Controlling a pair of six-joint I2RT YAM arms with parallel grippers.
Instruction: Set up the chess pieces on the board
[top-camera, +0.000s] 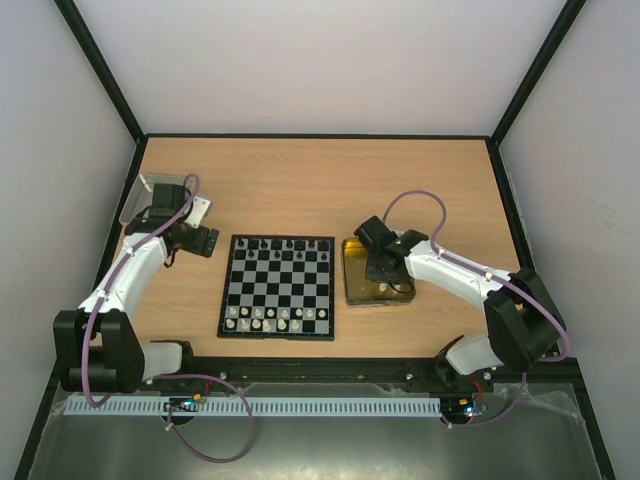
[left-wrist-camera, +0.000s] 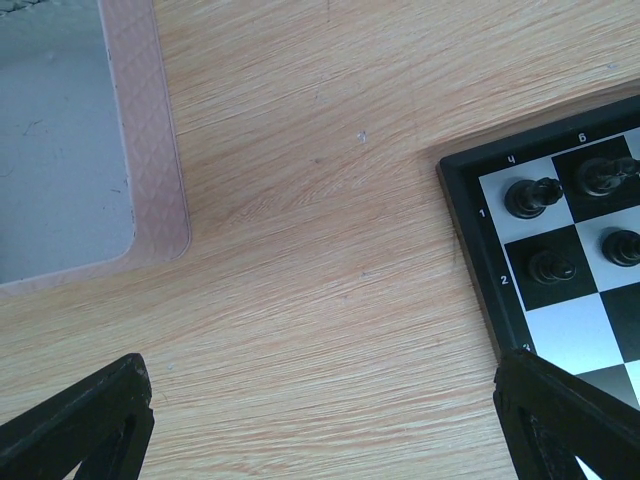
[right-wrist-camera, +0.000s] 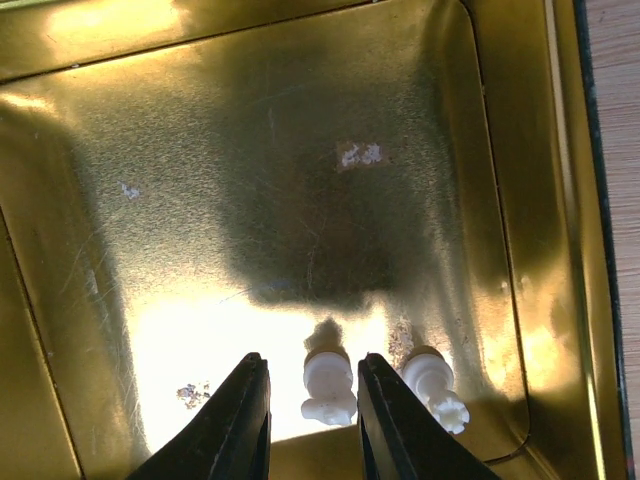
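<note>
The chessboard (top-camera: 276, 287) lies mid-table, dark pieces (top-camera: 282, 250) along its far side and white pieces (top-camera: 276, 319) along its near side. In the gold tray (right-wrist-camera: 300, 180) lie two white pieces: one white piece (right-wrist-camera: 328, 388) shows between the fingers of my right gripper, apart from both of them. The other white piece (right-wrist-camera: 436, 390) is just right of the right finger. That gripper is part open over the tray. My left gripper is open over bare wood, left of the board, nothing between its fingers. Dark pawns (left-wrist-camera: 533, 197) stand on the board's corner there.
A pale, pinkish-rimmed tray (left-wrist-camera: 160, 150) stands at the table's far left, close to the left arm. The gold tray's walls (right-wrist-camera: 580, 240) rise around the right gripper. The table's back half (top-camera: 320, 180) is clear except for the pale tray at its left.
</note>
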